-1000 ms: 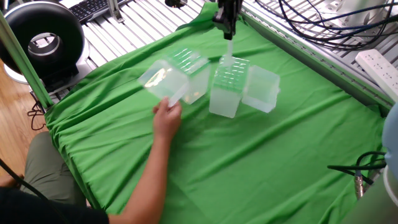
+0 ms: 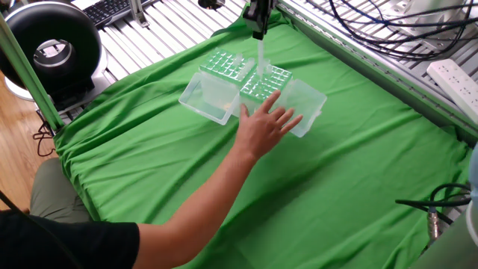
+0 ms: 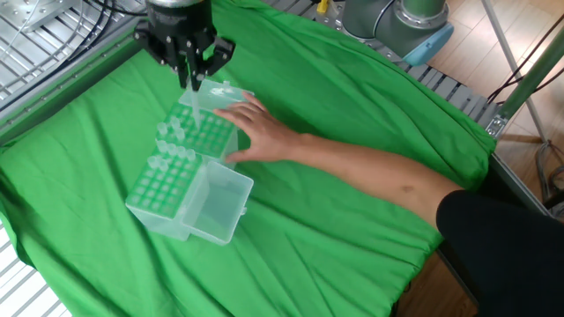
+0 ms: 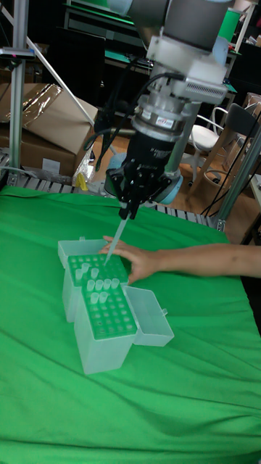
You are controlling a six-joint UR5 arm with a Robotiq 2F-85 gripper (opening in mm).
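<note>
My gripper point(image 4: 128, 210) is shut on a clear pipette tip point(image 4: 117, 237) that points down, slightly slanted. Its lower end is at the rack of one tip box point(image 3: 211, 138); whether it sits inside a hole cannot be told. A second tip box point(image 4: 108, 321) stands right against the first, both with green perforated tops and lids hanging open. Several translucent tips point(image 3: 176, 151) stick up from the holes near where the boxes meet. In exterior view 1 the same held tip point(image 2: 261, 51) hangs over the two boxes.
A person's hand point(image 2: 260, 131) is at the boxes, fingers spread beside the first box and its open lid point(image 2: 306, 108). The other lid point(image 3: 218, 202) lies open beside the second box. Green cloth point(image 2: 321, 194) around them is clear.
The second box is now against the first, closing the gap between them, and the person's hand has moved right. My gripper and its tip have shifted slightly left in exterior view 1.
</note>
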